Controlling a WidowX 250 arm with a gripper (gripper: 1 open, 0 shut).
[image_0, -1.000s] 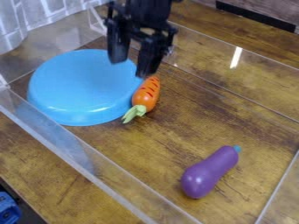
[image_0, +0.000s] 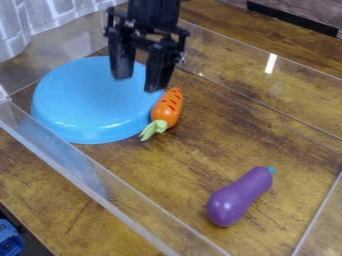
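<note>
The dark gripper (image_0: 142, 55) hangs from the top of the view over the back edge of a round blue plate (image_0: 83, 95), its dark fingers pointing down; they are apart with a gap between them, so it is open. An orange toy carrot (image_0: 167, 108) with a pale green top lies on the wooden surface at the plate's right side. A purple toy eggplant (image_0: 241, 197) lies at the lower right.
A wooden floor (image_0: 267, 110) with free room on the right is bordered by clear walls. A blue object (image_0: 7, 238) shows at the lower left corner, outside the wall.
The gripper has shifted slightly and now hangs lower than about a second ago. The plate, carrot and eggplant have not moved.
</note>
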